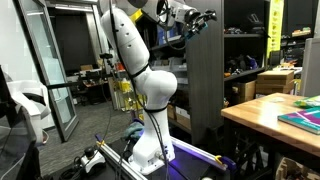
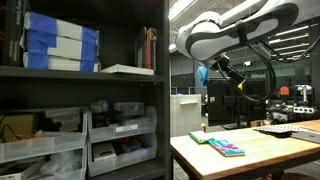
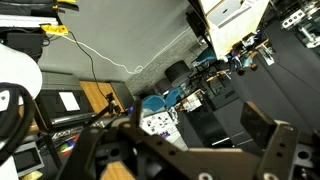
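High in exterior view 1, in front of the dark shelf unit [image 1: 206,75], my gripper [image 1: 207,21] hangs at the end of the raised arm. At the bottom of the wrist view the dark fingers [image 3: 132,125] stand wide apart. The gripper is open, and nothing shows between its fingers. Two colourful flat packets lie on the wooden table: a green and pink one [image 2: 226,147] at the edge, and a greener one [image 2: 200,137] behind it. Both are well away from the gripper.
Clear bins [image 2: 125,128] with assorted items fill the lower shelves; a blue and white box [image 2: 60,45] and books [image 2: 149,48] stand above. Cardboard boxes [image 1: 272,82] sit behind the table [image 1: 262,112]. A grey rack [image 2: 280,130] lies farther along the tabletop.
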